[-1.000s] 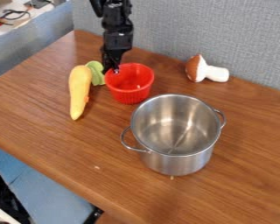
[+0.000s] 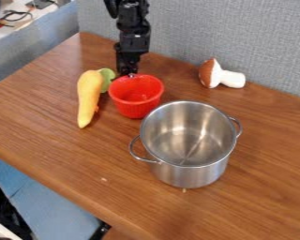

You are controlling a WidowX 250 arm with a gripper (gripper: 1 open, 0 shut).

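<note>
My black gripper [image 2: 128, 69] hangs from the top of the view, just behind the red bowl [image 2: 136, 97], low by its back rim; its fingertips are small and partly hidden. A yellow vegetable-shaped toy [image 2: 89, 98] lies left of the bowl, with a green piece [image 2: 108, 75] at its upper end, beside the bowl.
A steel pot [image 2: 190, 148] stands in front right of the bowl. A mushroom-like toy [image 2: 223, 76] lies by the grey back wall. The wooden table [image 2: 65, 169] is free at the front left and right; its edge drops away at lower left.
My gripper has shifted slightly up and back from the bowl's rim. The bowl has moved a little toward the front; the mushroom-like toy looks unmoved.
</note>
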